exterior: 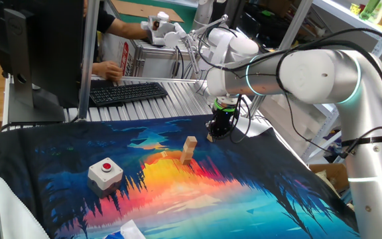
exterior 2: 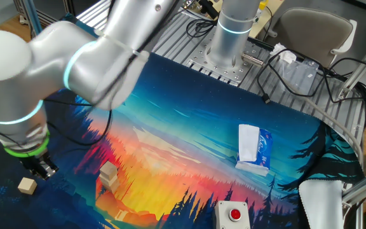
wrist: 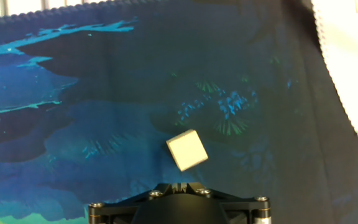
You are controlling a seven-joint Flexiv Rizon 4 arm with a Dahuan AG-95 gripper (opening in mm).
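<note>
A loose pale wooden cube [wrist: 187, 150] lies on the dark part of the printed cloth, just ahead of my gripper in the wrist view. The fingertips appear together there, with nothing visible between them. From the second exterior view, the gripper [exterior 2: 48, 170] hangs over the cloth beside that cube [exterior 2: 27, 186], apart from it in the picture. A small upright stack of wooden blocks [exterior: 188, 151] stands nearer the cloth's middle; the same stack [exterior 2: 108, 175] is seen from above in the second exterior view.
A grey box with a red button [exterior: 105, 175] stands on the cloth. A blue-and-white tissue pack [exterior 2: 254, 149] lies farther along. Behind the cloth are a keyboard [exterior: 128, 93] and a monitor [exterior: 45, 60]. Cables hang loosely around the arm. Much of the cloth's middle is clear.
</note>
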